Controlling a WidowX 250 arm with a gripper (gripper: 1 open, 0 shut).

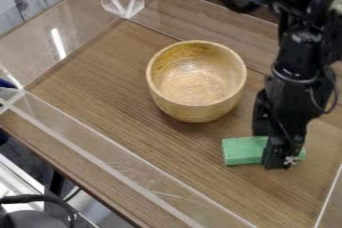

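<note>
A green rectangular block [246,151] lies on the wooden table at the lower right. My black gripper [275,148] is open and low at the block's right part, hiding some of it; whether its fingers touch the block I cannot tell. A light wooden bowl [195,77] sits behind and to the left of the block.
The wooden table [120,142] is mostly bare to the left and front of the bowl. Clear plastic edges run along the left side and at the back left. A dark shape [34,217] is at the bottom left corner.
</note>
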